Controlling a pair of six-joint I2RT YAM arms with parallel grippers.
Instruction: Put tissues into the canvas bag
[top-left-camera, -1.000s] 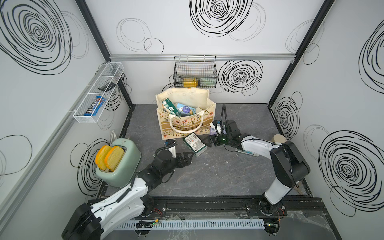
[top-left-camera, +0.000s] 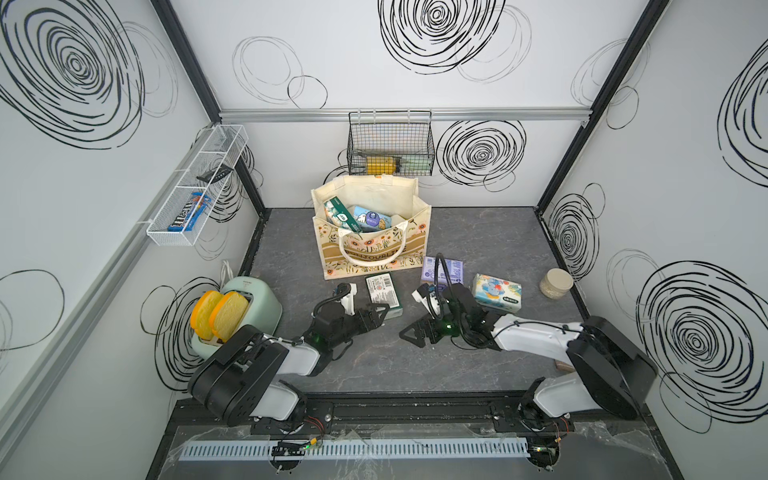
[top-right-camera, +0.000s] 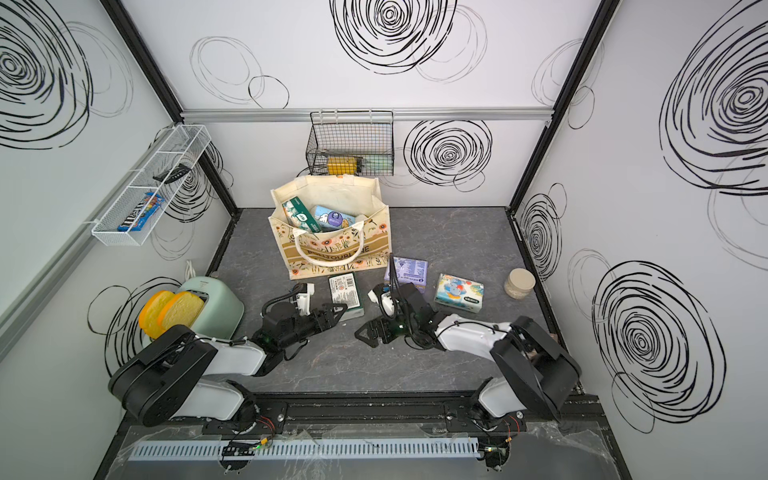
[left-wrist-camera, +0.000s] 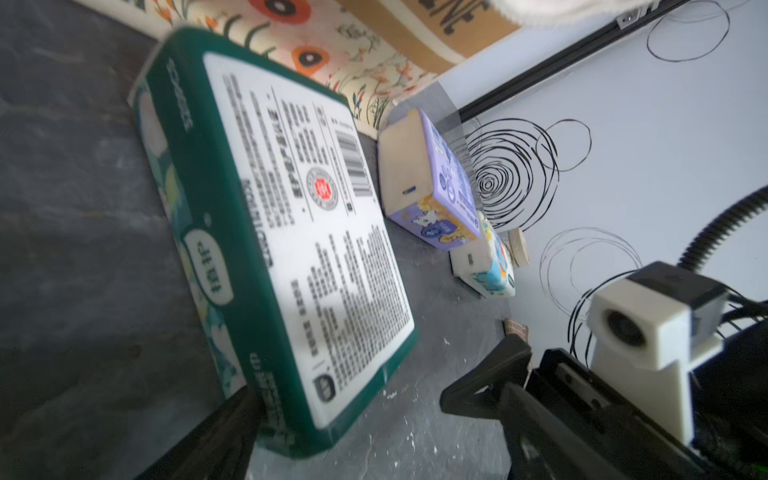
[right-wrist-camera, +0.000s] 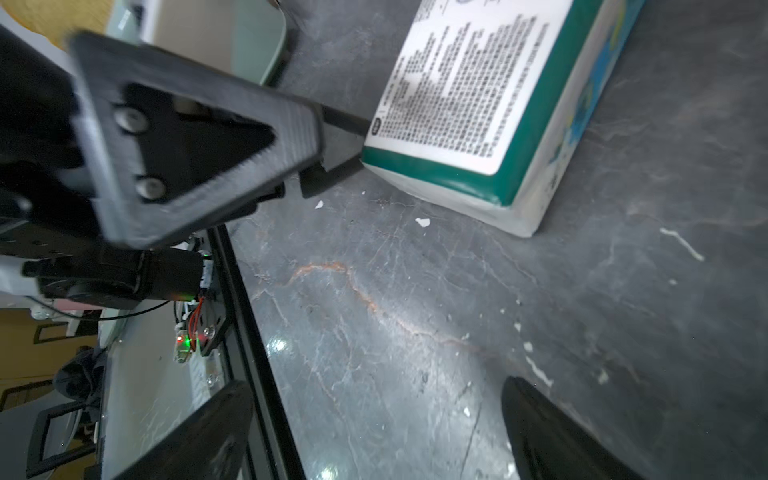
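Note:
The cream canvas bag (top-left-camera: 370, 248) holds a green tissue pack (top-left-camera: 340, 214) and a blue one (top-left-camera: 370, 217). A green-and-white pack (left-wrist-camera: 312, 264) lies before it, with my left gripper (top-left-camera: 376, 313) open at its near end; in the left wrist view it fills the space above the fingertips. My right gripper (top-left-camera: 420, 332) stands open to the right of and nearer than that pack, only table between its fingertips in the right wrist view. A purple pack (top-left-camera: 442, 268) and a colourful pack (top-left-camera: 497, 292) lie farther right.
A mint toaster (top-left-camera: 262, 312) with yellow slices stands at left, a beige jar (top-left-camera: 556, 282) at right. A wire basket (top-left-camera: 391, 140) hangs behind the bag. Bare table shows at the back right.
My right gripper has pulled back from the green-and-white pack toward the front edge. My left arm has shifted slightly toward that pack, which now lies straighter.

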